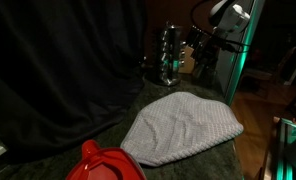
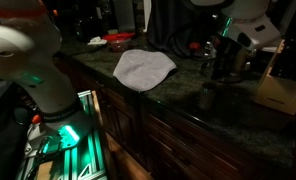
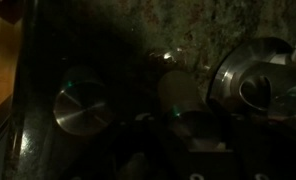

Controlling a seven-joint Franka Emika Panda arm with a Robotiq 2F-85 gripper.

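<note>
My gripper is at the bottom of the dark wrist view. It is shut on a small cylindrical jar (image 3: 178,95), whose outline is dim. To the left is another small container with a round, shiny metal top (image 3: 83,108). On the right lies the round metal base of a rack (image 3: 246,70), apart from the held jar. Exterior view 1 has the upright metal rack (image 1: 171,52) at the back of the counter, the gripper (image 1: 195,52) just to its right. In exterior view 2 a small container (image 2: 207,96) stands on the counter below the dark gripper (image 2: 223,65).
A grey-white cloth (image 1: 183,128) lies flat across the counter (image 1: 88,150). The red lidded pot (image 1: 106,165) is at the near left, with a black curtain (image 1: 58,70) behind. A wooden block (image 2: 280,93) stands right of the arm, and the counter edge runs along the front.
</note>
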